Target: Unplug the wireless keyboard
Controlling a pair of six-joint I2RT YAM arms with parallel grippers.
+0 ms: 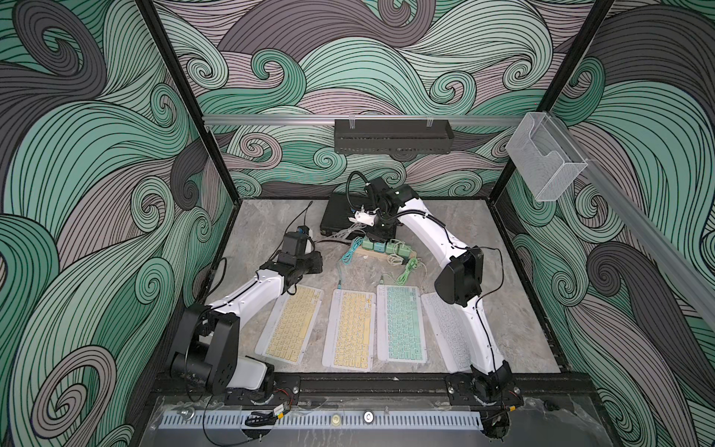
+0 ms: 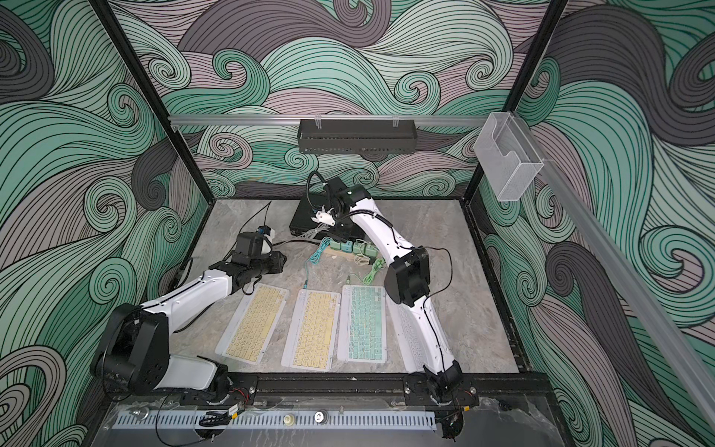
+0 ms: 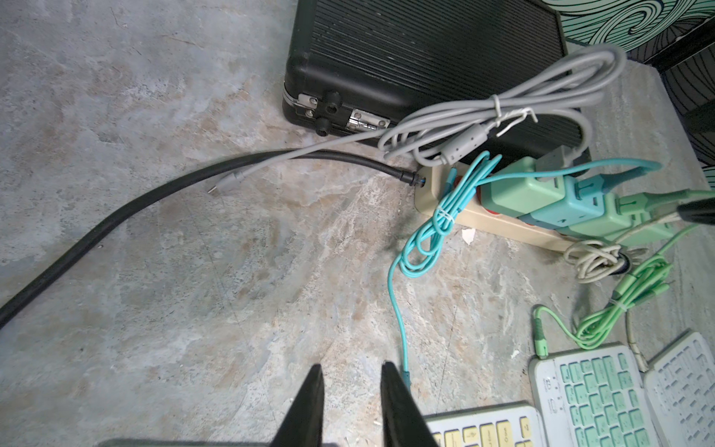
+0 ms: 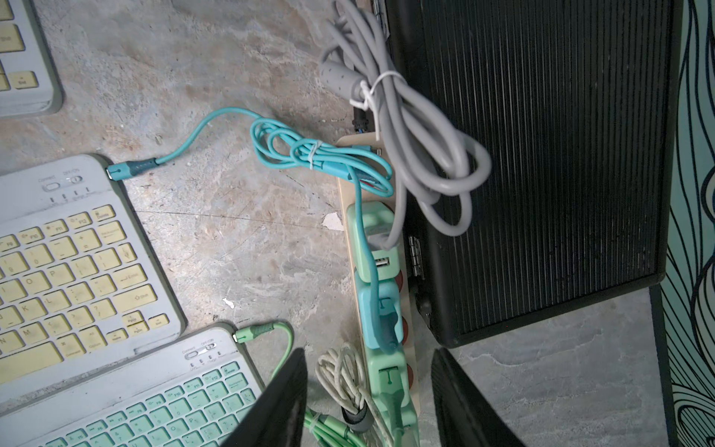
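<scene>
Four keyboards lie along the front: yellow [image 1: 294,324], yellow [image 1: 348,330], mint [image 1: 402,324], white [image 1: 447,327]. Behind them is the power strip [image 3: 420,197] with mint and blue adapters [image 4: 380,313], coiled blue cable [image 4: 283,149], green cable [image 3: 622,305] and grey bundle [image 4: 417,141]. The blue cable runs to a yellow keyboard, the green to the mint one. My left gripper hangs over the left table, fingers apart, nothing between them. My right gripper stands open over the strip's right end, above a mint adapter; contact is not visible.
A black case [image 3: 424,52] sits behind the strip, a thick black cable [image 3: 111,223] crosses the left. A black tray [image 1: 393,135] and mesh basket [image 1: 543,156] hang on rails. The table's right rear is clear.
</scene>
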